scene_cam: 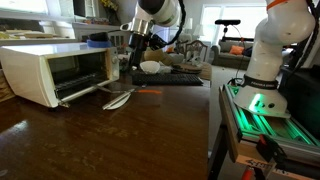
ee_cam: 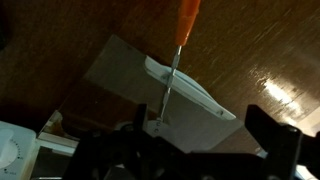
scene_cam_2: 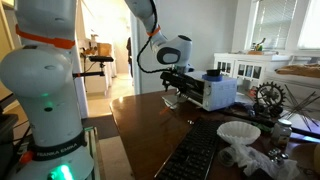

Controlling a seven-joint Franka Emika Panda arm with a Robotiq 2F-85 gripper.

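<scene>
My gripper stands open above the table, its dark fingers (ee_cam: 285, 140) wide apart with nothing between them. Below it in the wrist view lies a tool with an orange handle (ee_cam: 187, 20) and a thin metal shaft. The shaft crosses a white, long-shaped piece (ee_cam: 195, 90) resting on a pale, see-through sheet (ee_cam: 115, 72). From the side, the gripper (scene_cam: 138, 55) hangs over the table beyond the orange handle (scene_cam: 148, 92) and the white piece (scene_cam: 118, 101). In the second exterior view the gripper (scene_cam_2: 174, 76) is near the oven.
A white toaster oven (scene_cam: 38, 62) stands at the left, its door lowered. A black keyboard (scene_cam_2: 188, 152), a white bowl (scene_cam_2: 238, 132) and a clear plastic bag (scene_cam_2: 262, 162) take up the table's other side. The front of the table (scene_cam: 110, 145) is bare.
</scene>
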